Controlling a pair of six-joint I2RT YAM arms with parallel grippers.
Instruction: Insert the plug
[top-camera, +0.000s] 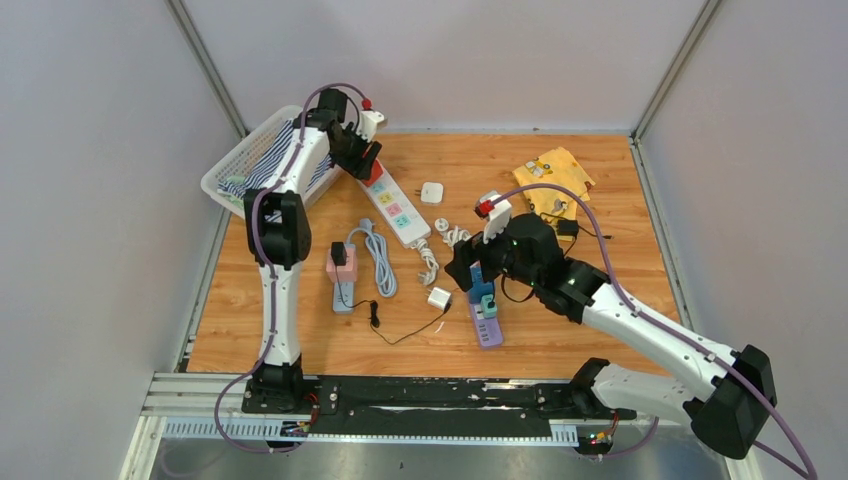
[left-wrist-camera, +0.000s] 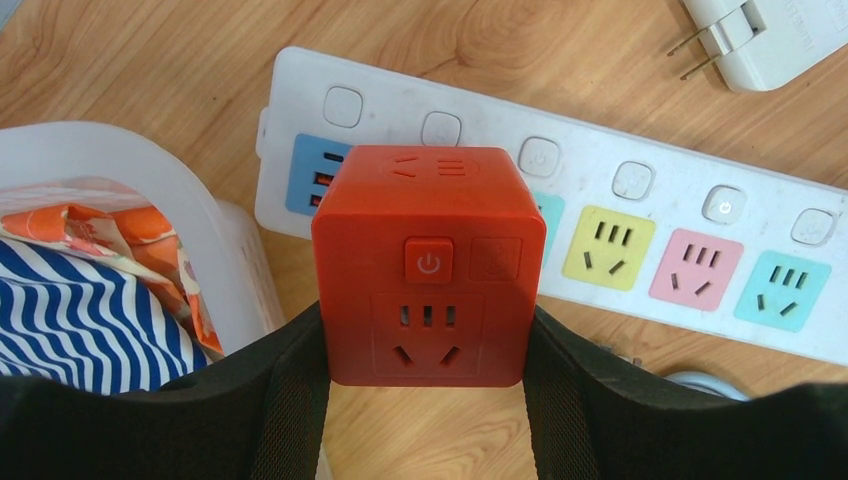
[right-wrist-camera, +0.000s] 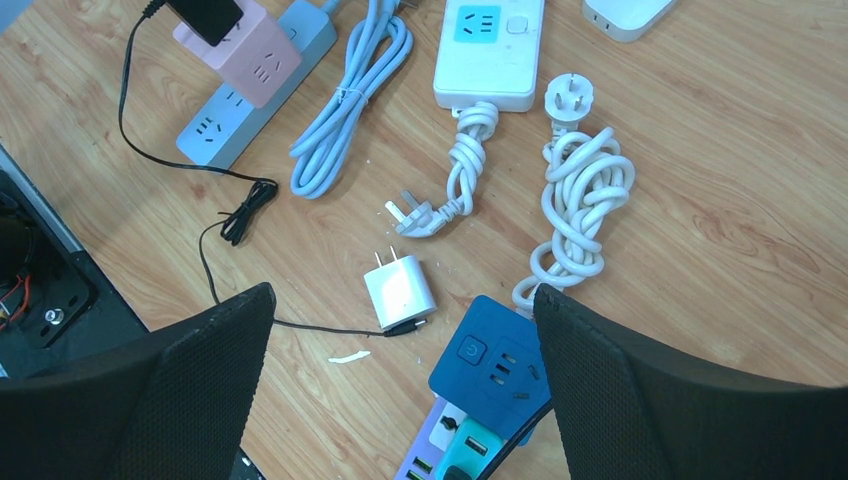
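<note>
A red cube adapter (left-wrist-camera: 425, 270) with sockets on its face is between the fingers of my left gripper, which is shut on it. Behind the cube in the left wrist view lies the white power strip (left-wrist-camera: 385, 115); the cube covers part of its blue USB panel and the neighbouring teal socket. Yellow (left-wrist-camera: 608, 248), pink (left-wrist-camera: 697, 270) and teal sockets farther along the strip are uncovered. The cube's prongs are hidden, so whether they touch the strip I cannot tell. My right gripper is open above a blue cube (right-wrist-camera: 492, 365) on a purple strip, nothing gripped.
A white basket (top-camera: 218, 180) with striped cloth stands beside the left gripper. Around the table lie a white charger (right-wrist-camera: 400, 292), a coiled white cord (right-wrist-camera: 585, 195), a light-blue strip (right-wrist-camera: 210, 125) with a pink cube, and a yellow cloth (top-camera: 555, 180). A white adapter lies on the wood right of the white strip.
</note>
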